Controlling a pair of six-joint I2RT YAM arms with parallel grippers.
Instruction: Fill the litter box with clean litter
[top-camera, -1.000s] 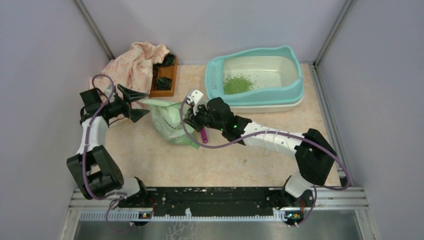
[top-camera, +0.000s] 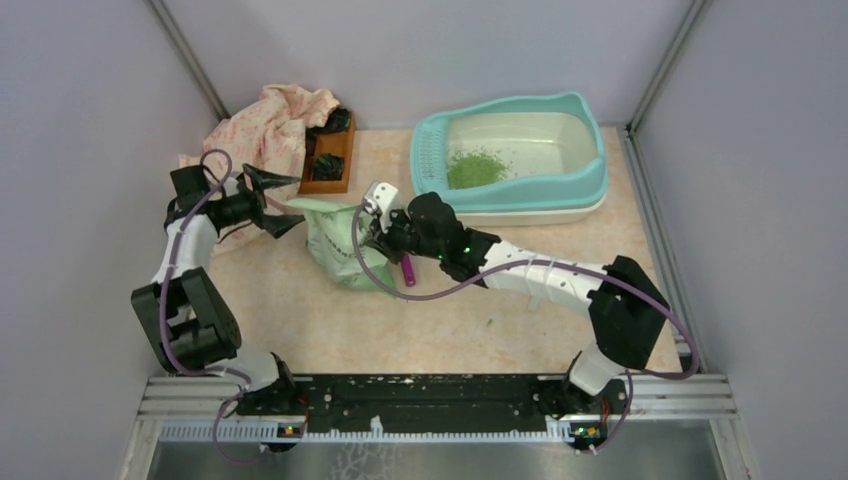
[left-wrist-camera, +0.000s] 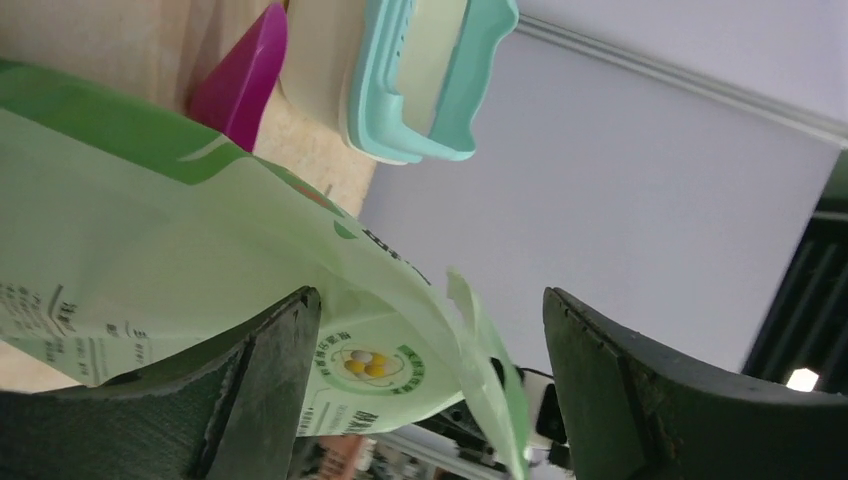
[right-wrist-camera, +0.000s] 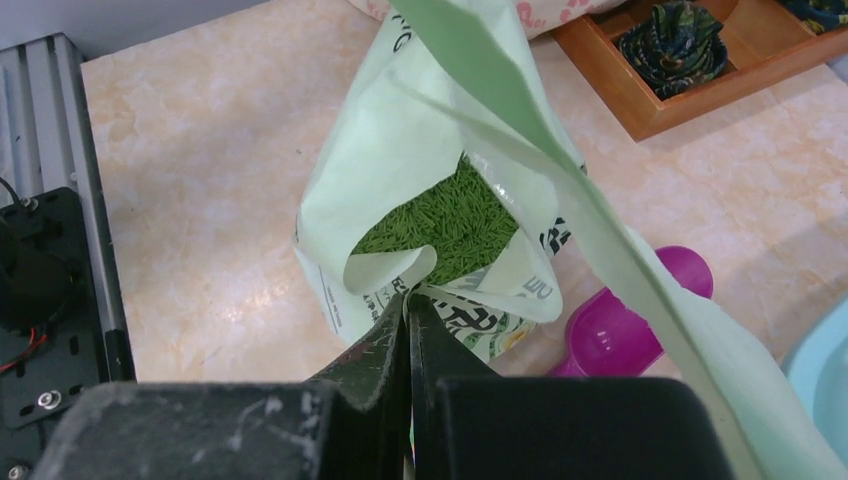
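A pale green litter bag (top-camera: 335, 245) stands mid-left on the table; the right wrist view shows green pellets (right-wrist-camera: 450, 220) in its opening. My left gripper (top-camera: 298, 200) is open at the bag's left, its top flap between the spread fingers in the left wrist view. My right gripper is shut at the near rim of the bag's opening, with thin bag material at its tips. The turquoise litter box (top-camera: 585, 185) at the back right holds a patch of green pellets. A magenta scoop (right-wrist-camera: 610, 330) lies beside the bag, partly hidden from above.
A wooden tray (top-camera: 330, 182) with dark bundles and a pink patterned cloth (top-camera: 260, 135) lie at the back left. The front of the table (top-camera: 440, 335) is clear.
My left gripper has shifted slightly right and up in the top view. The right arm and bag show only very small movement.
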